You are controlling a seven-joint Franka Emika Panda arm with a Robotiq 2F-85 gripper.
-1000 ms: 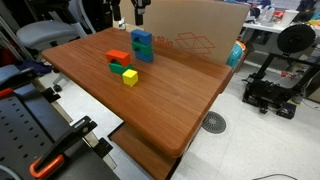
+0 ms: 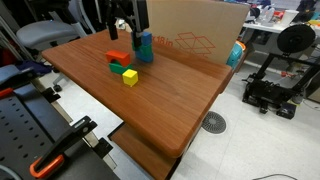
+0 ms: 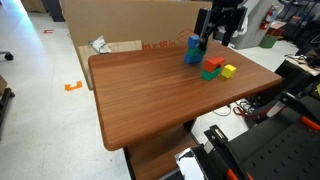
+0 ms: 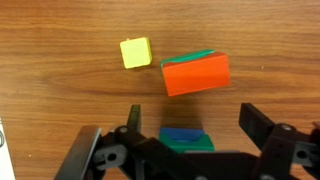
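Note:
My gripper is open, pointing down above the table, with no block held. In the wrist view, part of a stack of blue and green blocks (image 4: 183, 133) shows low between the two fingers, partly covered by the gripper. In the first exterior view, one dark finger stands in front of this blue-green stack (image 2: 146, 48). Nearer the camera, a red block (image 2: 118, 57) rests on a green block (image 2: 118, 68). Beside them lies a small yellow block (image 2: 130, 78), alone on the wood.
The wooden table (image 3: 140, 90) is bare over its larger part, away from the blocks. A cardboard panel (image 2: 195, 25) stands along its back edge. A dark robot rail with red parts (image 2: 45, 165) lies beyond one table edge.
My gripper has come down and nearer the blocks, so that a finger now covers part of the blue-green stack. The blocks show no clear movement.

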